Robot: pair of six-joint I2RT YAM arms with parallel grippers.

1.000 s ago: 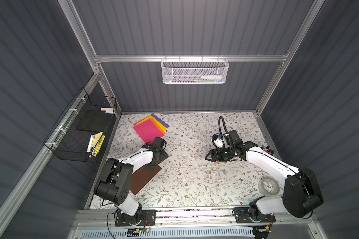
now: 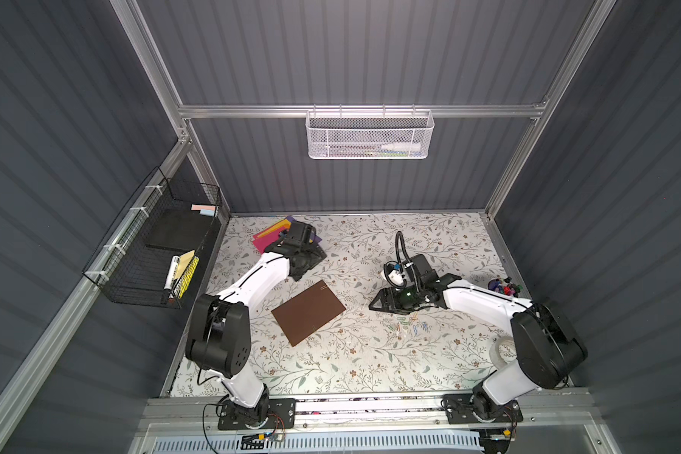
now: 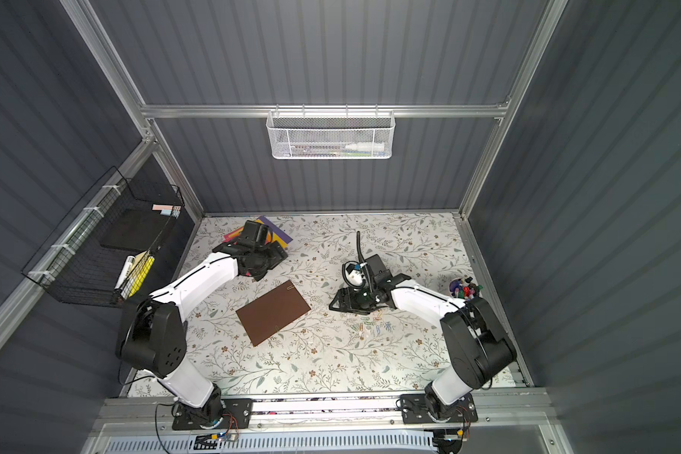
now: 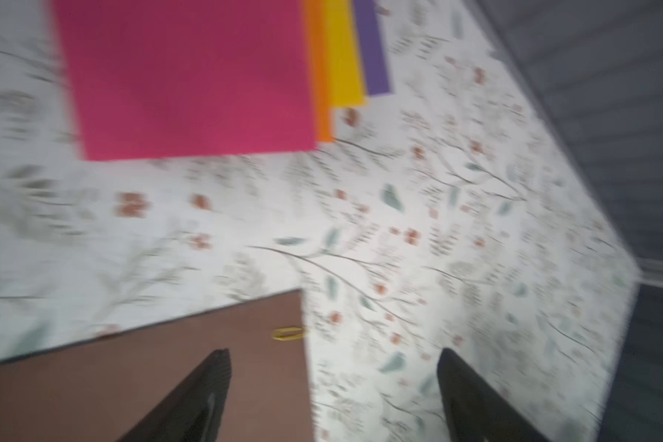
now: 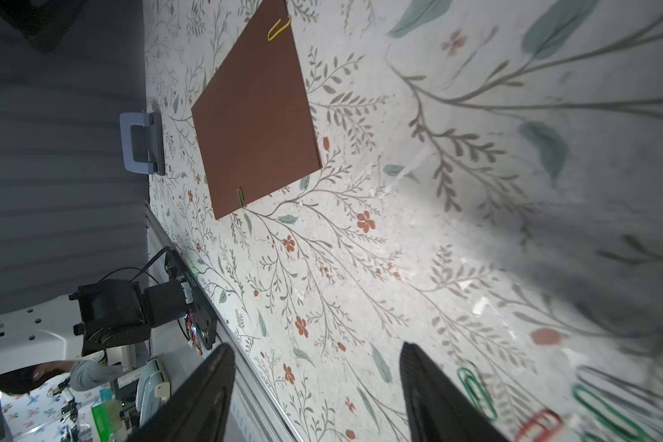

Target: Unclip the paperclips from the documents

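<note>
A brown document (image 2: 307, 313) lies left of centre with a yellow paperclip (image 4: 288, 333) at one corner and a green paperclip (image 5: 240, 197) on another edge. My left gripper (image 2: 307, 263) is raised above and behind it, near the fanned coloured sheets (image 4: 191, 81); its fingers are blurred in the wrist view, apart with nothing seen between. My right gripper (image 3: 340, 302) hangs right of the document over the table, fingers apart and empty, near scattered loose paperclips (image 5: 475, 390).
A wire basket (image 2: 128, 287) hangs on the left wall, a white one (image 2: 369, 132) on the back wall. A tape roll (image 2: 500, 349) and small coloured objects (image 2: 504, 286) lie at the right. The back centre is clear.
The brown document has shifted rightward since a second ago. My left arm has risen toward the back, off the document. My right arm has moved left.
</note>
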